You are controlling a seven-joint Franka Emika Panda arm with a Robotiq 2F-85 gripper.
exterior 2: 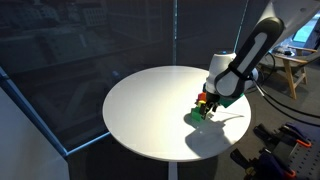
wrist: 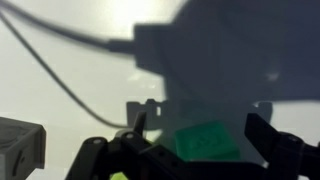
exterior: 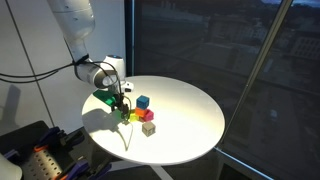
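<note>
A green block (wrist: 206, 142) shows at the bottom of the wrist view, between the dark fingers of my gripper, which stands open. In exterior view 2 the green block (exterior 2: 197, 115) rests on the white table with my gripper (exterior 2: 206, 110) right by it. Whether the fingers touch the block I cannot tell. A blue block (exterior: 143, 102), an orange-red block (exterior: 148, 115) and a wooden block (exterior: 149, 128) sit to the right of my gripper (exterior: 124, 112) in exterior view 1. A bit of yellow (wrist: 119, 176) peeks out beside the left finger.
The round white table (exterior: 190, 110) is bare over its right half in exterior view 1. A grey block-like corner (wrist: 18, 148) stands at the wrist view's left edge. Dark cables hang near the arm and cross the table's side.
</note>
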